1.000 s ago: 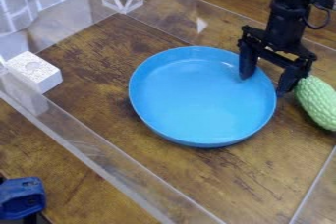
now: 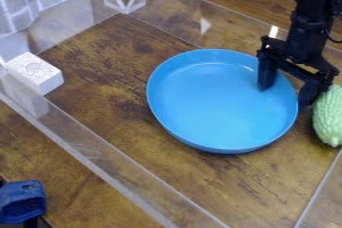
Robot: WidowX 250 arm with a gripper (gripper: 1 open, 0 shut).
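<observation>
A large blue plate (image 2: 214,102) sits on the wooden table, with my black gripper (image 2: 291,80) at its upper right rim, low and touching or very near it. The gripper's fingertips are dark and blurred against the rim, so their state is unclear. A green bumpy object (image 2: 327,117), like a corn cob or vegetable, lies at the right edge beside the plate, partly out of view.
A white block (image 2: 30,75) lies at the left. A blue object (image 2: 24,200) is at the bottom left corner. Clear panel edges run along the table's sides. The upper middle of the table (image 2: 134,42) is clear.
My gripper and the plate have moved a little to the right, and the green object has shifted right with them, partly leaving the view.
</observation>
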